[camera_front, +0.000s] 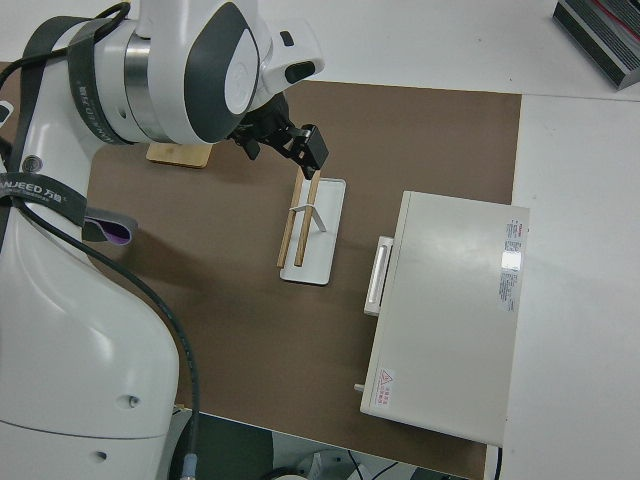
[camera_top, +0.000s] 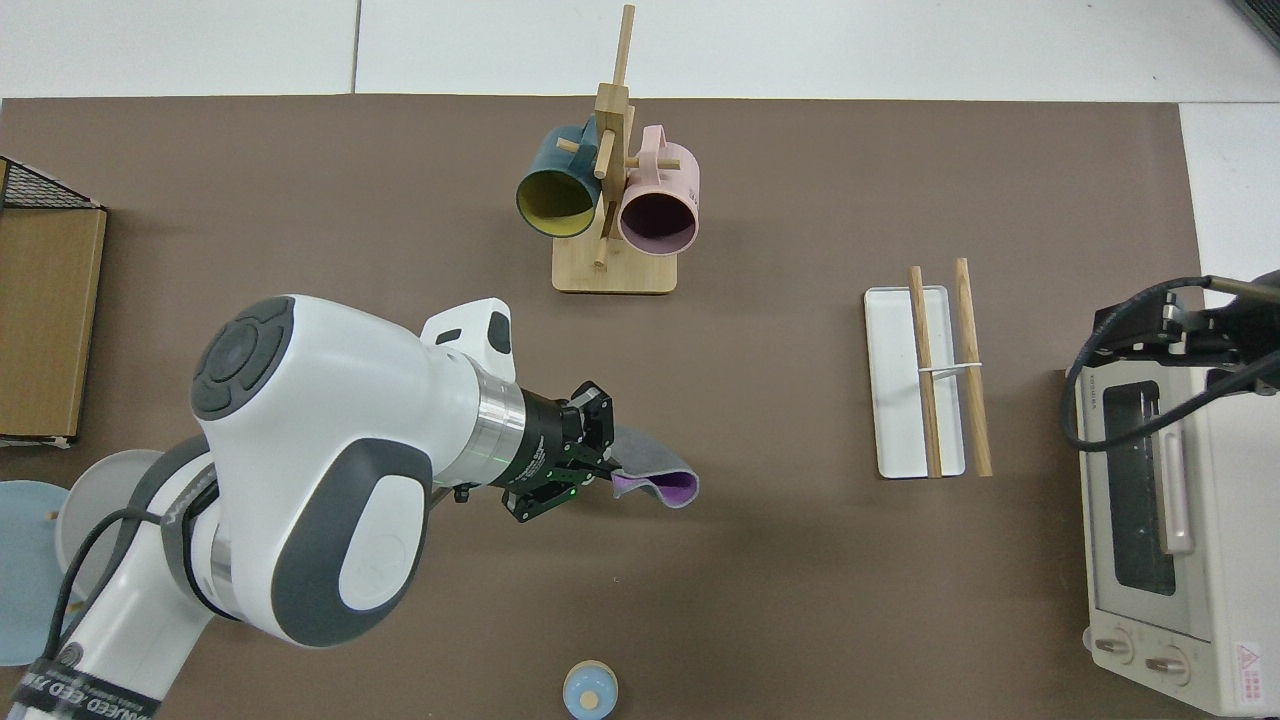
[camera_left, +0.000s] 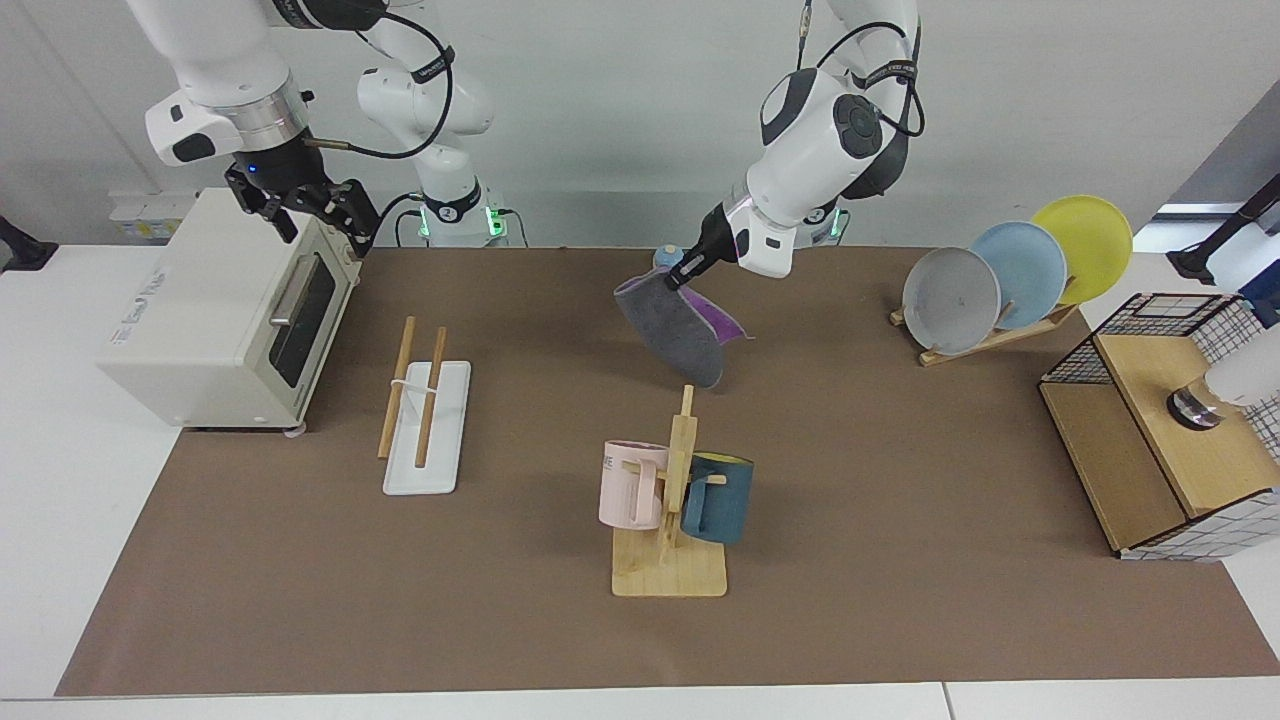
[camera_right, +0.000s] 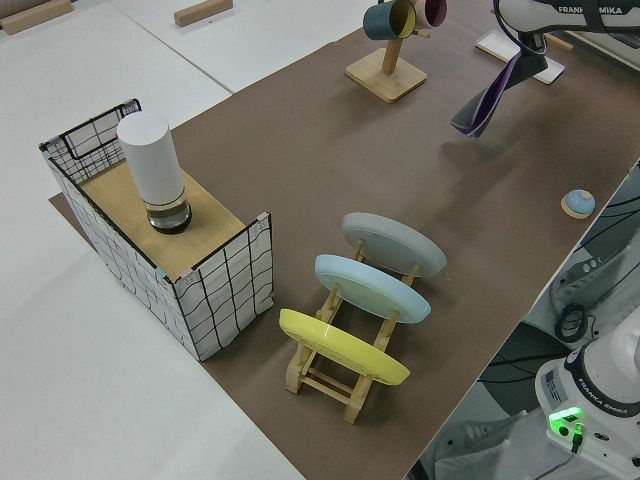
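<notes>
A grey cloth with purple lining (camera_left: 672, 324) hangs from the gripper (camera_top: 600, 462) of the arm at the lower left in the top view, which is shut on it above the mat. The other gripper (camera_left: 321, 214), black, stands over the white toaster oven (camera_top: 1200, 540) at the right in the top view; whether it is open or shut is unclear.
A wooden mug tree (camera_top: 612, 276) holds a blue mug and a pink mug. A white board with two wooden sticks (camera_top: 894, 384) lies beside the oven. A plate rack, a wire shelf (camera_right: 210, 300) and a small blue round object (camera_top: 589, 690) are also around. The mat's middle is clear.
</notes>
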